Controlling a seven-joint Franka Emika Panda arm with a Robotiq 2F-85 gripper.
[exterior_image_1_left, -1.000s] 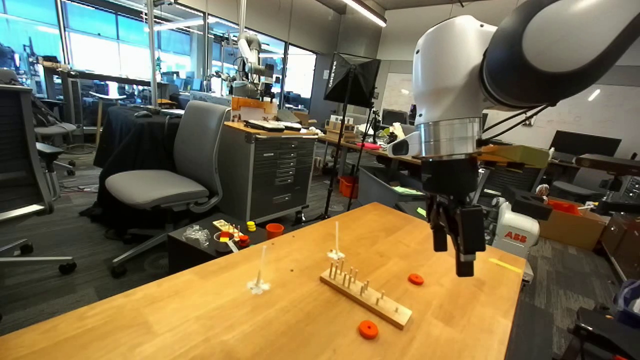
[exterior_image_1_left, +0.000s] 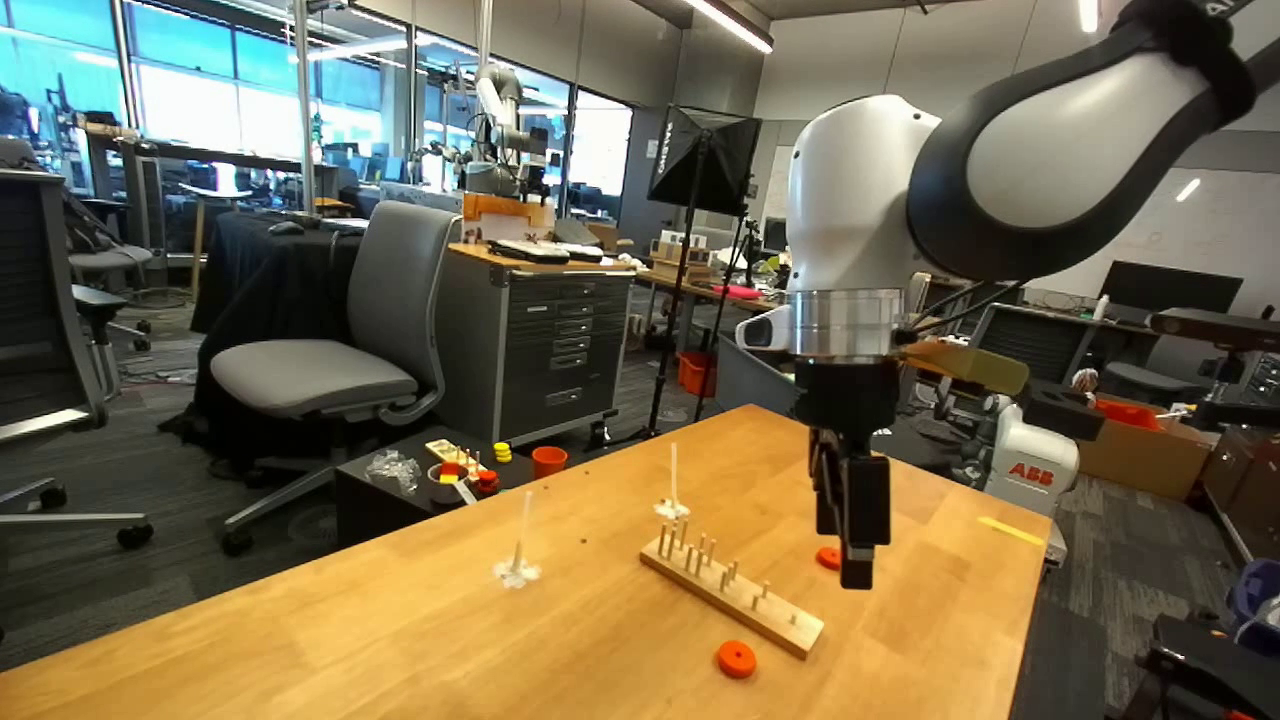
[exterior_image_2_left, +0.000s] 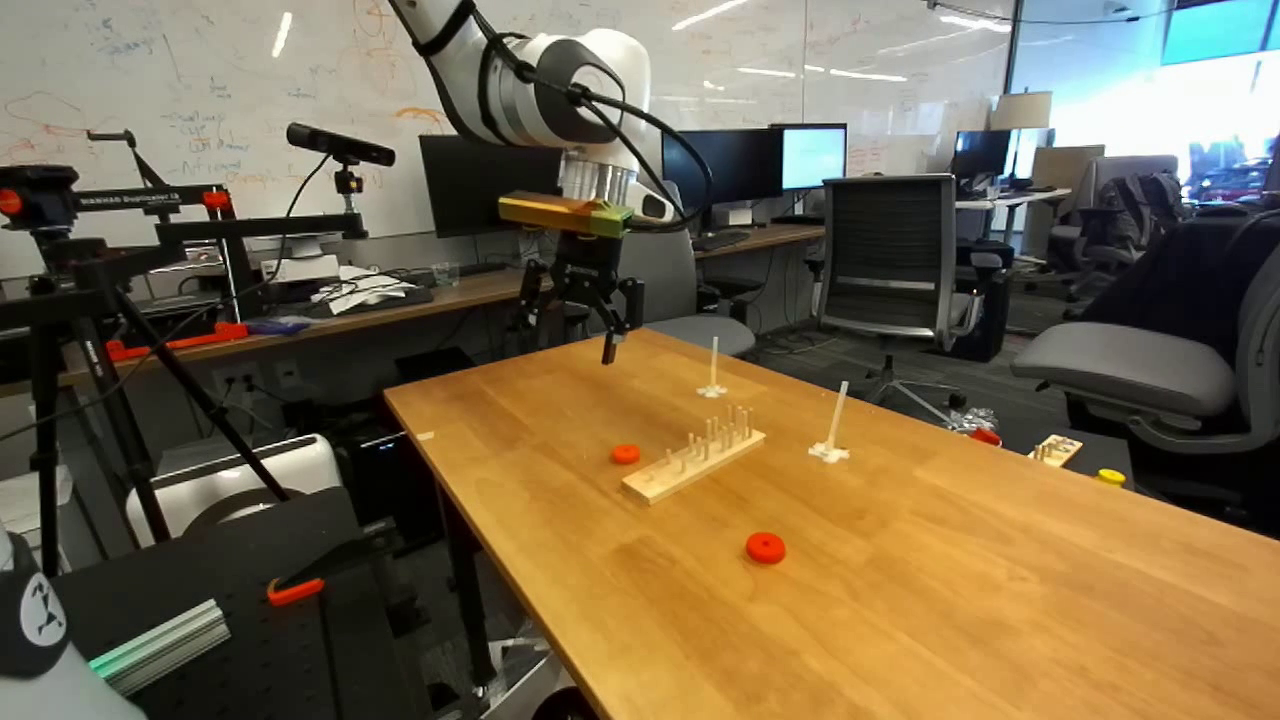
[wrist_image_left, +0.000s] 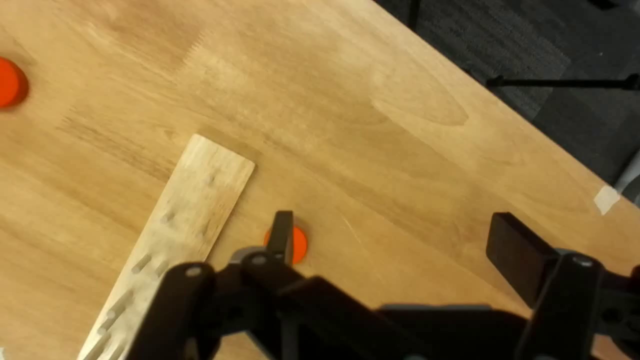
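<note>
A wooden pegboard (exterior_image_1_left: 734, 598) with a row of pegs of differing heights lies on the table. One red disc (exterior_image_2_left: 625, 454) rests beside it on the side toward my arm. In the wrist view that red disc (wrist_image_left: 299, 245) is partly covered by my left finger. A second red disc (exterior_image_1_left: 737, 659) lies apart from the board's low-peg end, and it shows at the left edge of the wrist view. My gripper hangs above the table, fingers wide apart, with nothing between them. Its lower parts hide some of the board in the wrist view.
Two thin white posts (exterior_image_1_left: 521, 546) (exterior_image_2_left: 714, 368) stand upright on the table, beyond the pegboard. Bare wooden table (exterior_image_2_left: 960, 576) spreads widely around these things. The table's edge (wrist_image_left: 480, 86) and dark floor lie to the upper right in the wrist view.
In exterior view 1 my arm and gripper have moved left and lower, closer to the disc beside the board. The discs, board and posts have stayed put.
</note>
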